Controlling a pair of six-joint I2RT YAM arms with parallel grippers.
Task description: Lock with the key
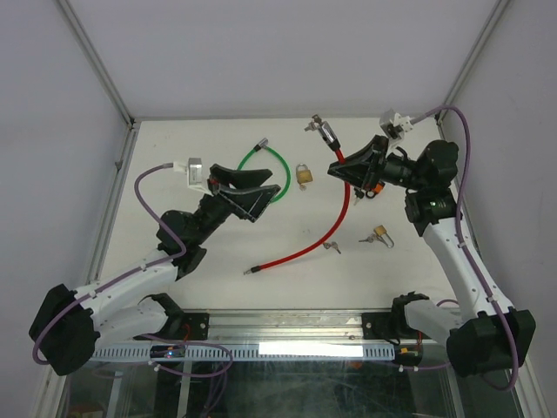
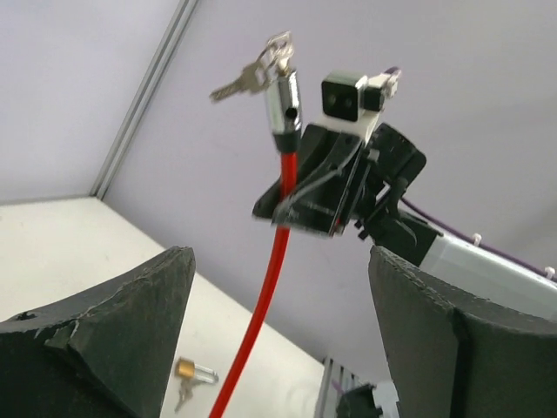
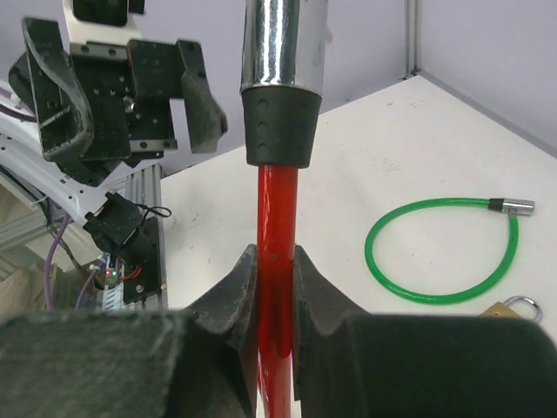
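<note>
My right gripper [image 1: 341,171] is shut on the red cable lock [image 1: 338,225], just below its silver lock head [image 2: 283,103]. Keys [image 2: 252,78] stick out at the top of that head in the left wrist view. The black collar [image 3: 280,131] sits above the right fingers [image 3: 329,300], which press on the red cable from both sides. The cable's other end [image 1: 252,270] rests on the table, apart from the head. My left gripper [image 1: 264,193] stands open and empty, to the left of the held head.
On the table lie a green cable lock [image 1: 285,167], a brass padlock [image 1: 303,174], a smaller padlock with keys [image 1: 380,232], loose keys [image 1: 332,247] and an orange-and-black lock [image 1: 372,188]. The front left of the table is clear.
</note>
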